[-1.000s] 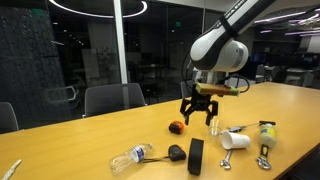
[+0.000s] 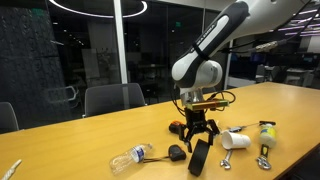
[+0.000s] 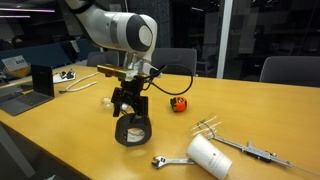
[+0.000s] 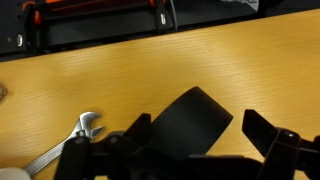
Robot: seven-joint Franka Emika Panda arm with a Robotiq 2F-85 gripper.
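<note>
A black roll [image 2: 199,158] stands on edge on the table, leaning a little in exterior view 1. Its round face with a hole shows as a dark ring [image 3: 133,138] in exterior view 2. My gripper [image 2: 200,138] points down just above the roll. In the wrist view the roll [image 4: 192,120] lies between the two spread fingers, its lower part hidden by the gripper body. The fingers are open; whether a finger touches the roll I cannot tell.
A wrench [image 4: 62,143] and a white cup [image 2: 236,141] lie to one side of the roll. On its other side are a dark-headed tool [image 2: 177,153] and a clear bottle [image 2: 128,158]. Behind sits a red-and-black object [image 3: 179,103]. Free table spreads at far left.
My gripper has come down from above and behind to the roll's top. The roll, upright before, now leans with its top to the right in exterior view 1.
</note>
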